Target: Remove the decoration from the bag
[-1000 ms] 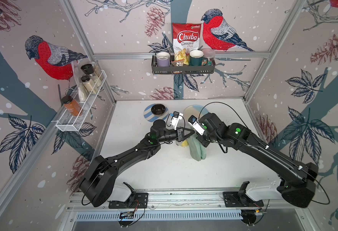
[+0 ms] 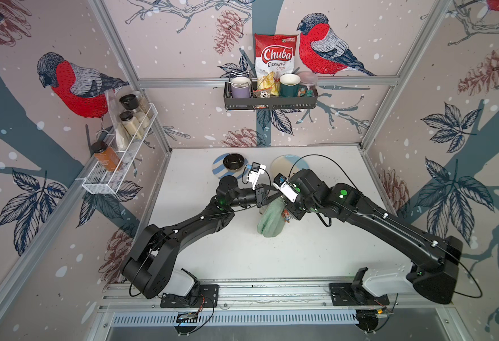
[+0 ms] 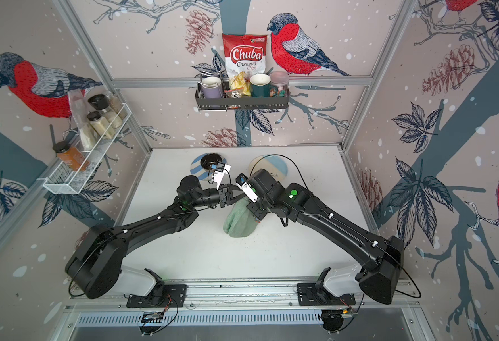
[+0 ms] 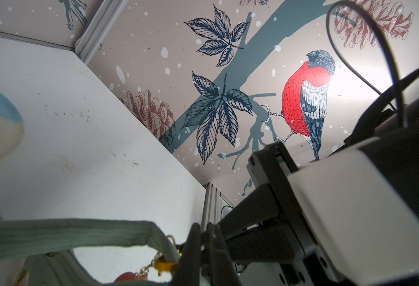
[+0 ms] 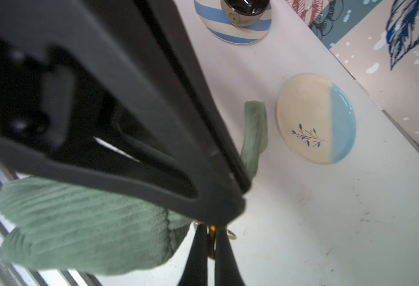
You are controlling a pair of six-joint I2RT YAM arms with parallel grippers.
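Note:
The green ribbed bag (image 2: 271, 221) hangs at mid table between the two grippers, its strap (image 4: 75, 236) crossing low in the left wrist view. A gold clasp with a small chain and reddish charm (image 4: 164, 264) dangles by the strap. My left gripper is at the clasp, its fingertips close together; whether they hold it is unclear. My right gripper is shut at the gold clasp beside the bag, seen between or just behind its fingertips. The two grippers nearly touch, hiding much of the bag's top and decoration.
A striped plate with a dark bowl (image 2: 233, 161) and a cream-and-blue plate (image 5: 309, 119) stand at the back. The shelf with jars (image 2: 118, 159) is on the left wall, a loaded rack (image 2: 270, 102) on the back wall. The front table is clear.
Both arms have shifted slightly left, the right one's wrist a little lower. The bag has swung left, now showing an orange-red bit at its right side.

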